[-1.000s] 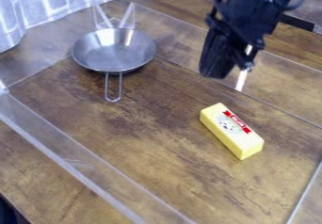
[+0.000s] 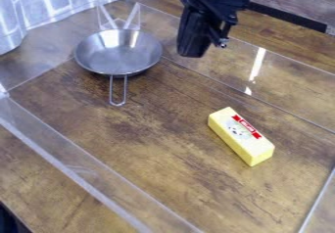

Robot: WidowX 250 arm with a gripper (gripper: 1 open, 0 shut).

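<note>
My dark gripper [image 2: 197, 41] hangs high at the top centre of the camera view, to the right of a silver pan [image 2: 118, 53] and above the bare table. It looks shut, with nothing visible between its dark fingers, though they are hard to make out. A yellow box with a red and white label, like a butter pack [image 2: 241, 136], lies on the table at the lower right.
Something clear with two points [image 2: 112, 18] is behind the pan. Clear plastic edges run along the left and lower part of the wooden table [image 2: 144, 159]. The middle of the table is clear.
My gripper has risen and moved left, away from above the yellow box and closer to the pan. The pan and box have not moved.
</note>
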